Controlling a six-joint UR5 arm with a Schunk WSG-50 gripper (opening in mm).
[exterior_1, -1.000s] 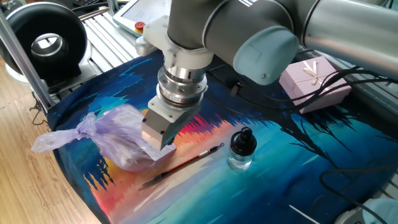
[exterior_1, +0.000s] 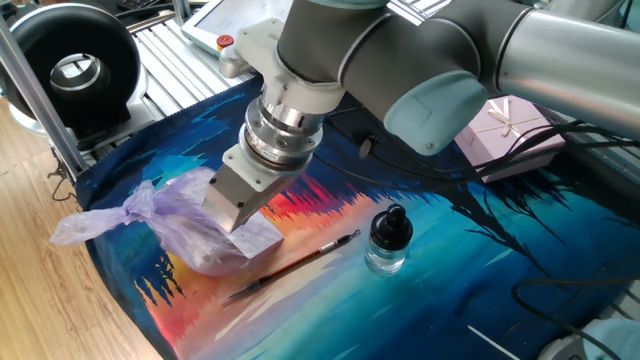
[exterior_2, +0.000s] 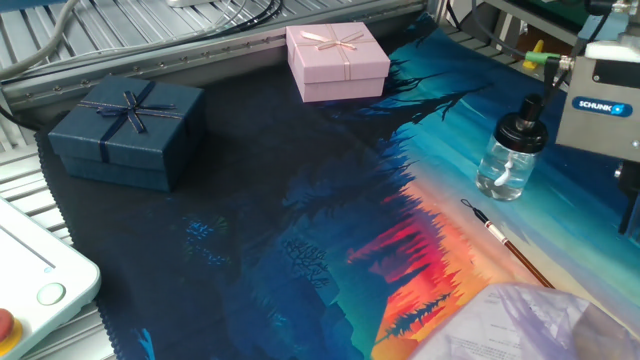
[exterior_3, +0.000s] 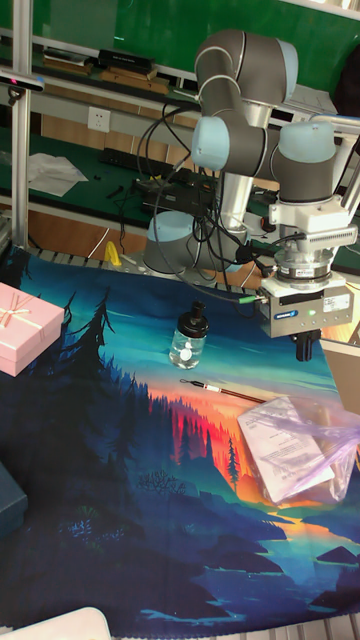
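Note:
My gripper (exterior_3: 306, 350) hangs above the mat at the right of exterior view 3, pointing down with dark fingers. Only part of it reaches into exterior view 2, at the right edge. In exterior view 1 its body covers part of a knotted translucent purple plastic bag (exterior_1: 190, 225), which has a white box-like item inside. Whether the fingers are open or shut does not show. A glass bottle with a black cap (exterior_1: 388, 240) stands upright on the mat. Between bottle and bag lies a brown brush (exterior_1: 295, 266) with a dark tip.
A pink gift box with a ribbon (exterior_2: 338, 62) and a dark blue gift box (exterior_2: 130, 130) sit toward the mat's edges. Black cables (exterior_1: 520, 150) loop near the pink box. The dark part of the mat (exterior_2: 270, 190) between the boxes and the bag is clear.
In exterior view 1 my gripper has moved left, further over the purple bag, and the arm has shifted with it. Bag, brush, bottle and pink box have stayed where they were.

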